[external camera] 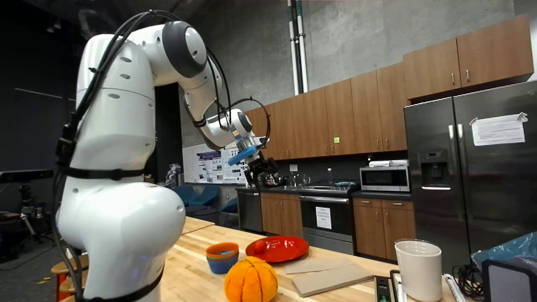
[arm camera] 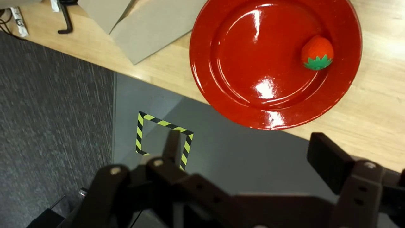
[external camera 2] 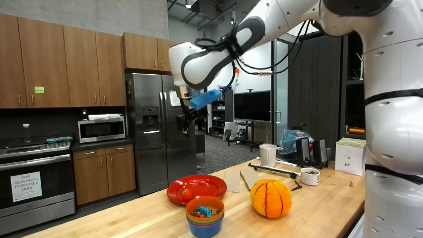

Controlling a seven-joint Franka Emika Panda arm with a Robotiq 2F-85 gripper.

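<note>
My gripper is open, its two black fingers wide apart with nothing between them. In the second exterior view it hangs high above the far side of the wooden table (external camera 2: pixel 131 216). A red plate (arm camera: pixel 262 110) lies flat on that table near the edge. On the plate, off to one side, rests a red strawberry (arm camera: pixel 318 52) with a green leafy end. Beside the plate stands a stack of bowls (external camera 2: pixel 205 222), orange on top and blue below, holding brown bits and a blue piece. An orange pumpkin (external camera 2: pixel 270 198) sits close by.
Flat cardboard pieces (external camera: pixel 332 277) lie past the plate. A white mug (external camera: pixel 420 269), a small white cup (external camera 2: pixel 310 177) and a white box (external camera 2: pixel 350 155) stand farther along the table. Bare tabletop shows in front of the bowls.
</note>
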